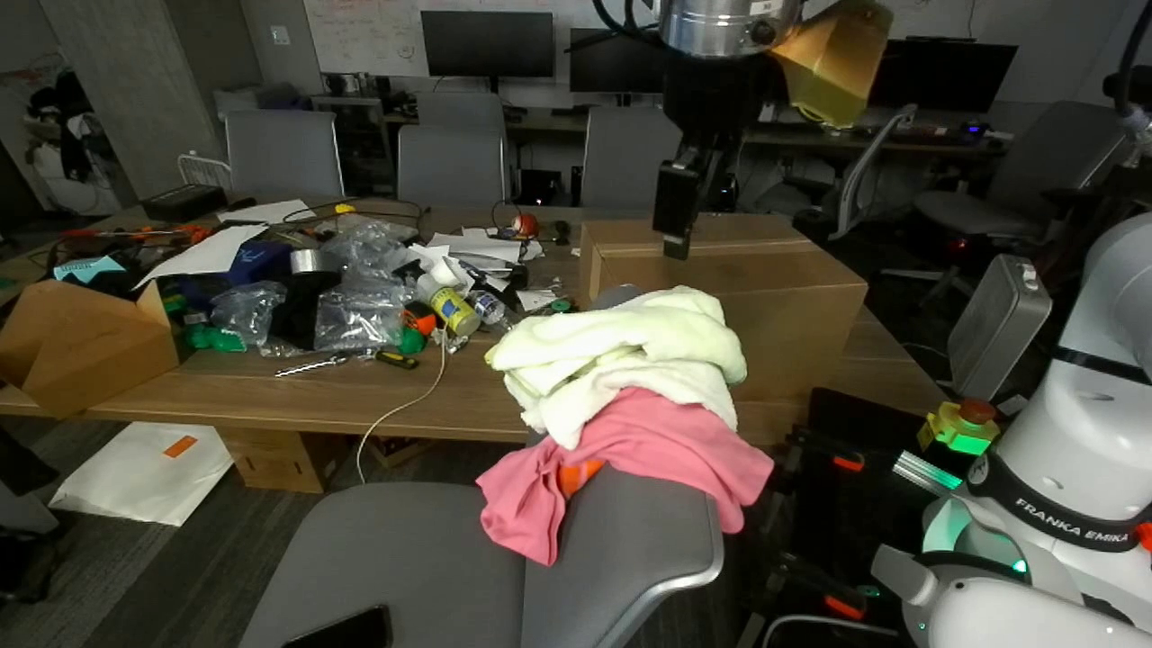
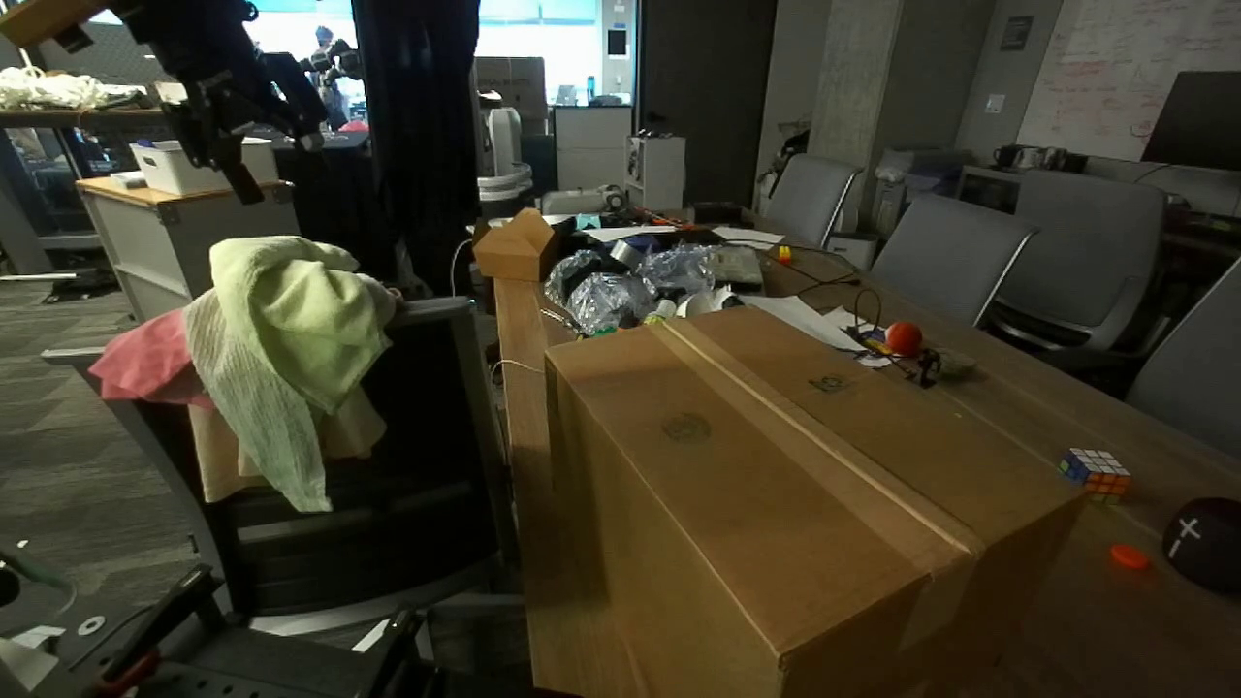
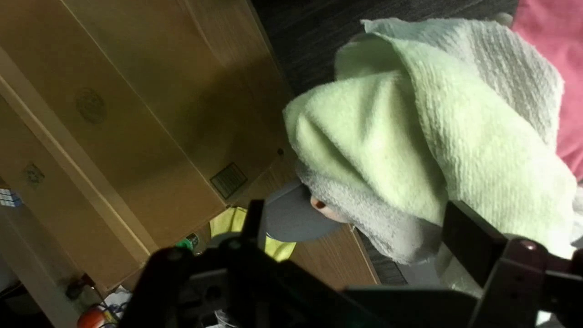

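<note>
A pale yellow-green towel (image 1: 621,346) lies bunched over the backrest of a grey chair (image 1: 637,508), on top of a pink cloth (image 1: 648,432). In exterior view 2 the towel (image 2: 297,326) hangs down the back of the chair, with the pink cloth (image 2: 151,361) beside it. My gripper (image 2: 279,167) is open and empty, above the towel with clear space between. From the wrist camera, the towel (image 3: 382,131) spreads ahead of the parted fingers, the right finger (image 3: 473,238) overlapping its lower part in the picture. A bit of orange shows under the pink cloth.
A large cardboard box (image 1: 745,281) stands on the table right behind the chair. Clutter, including plastic bags (image 1: 362,313) and a yellow bottle (image 1: 454,310), covers the table's left part. A phone-like dark object (image 1: 343,628) rests on the chair seat.
</note>
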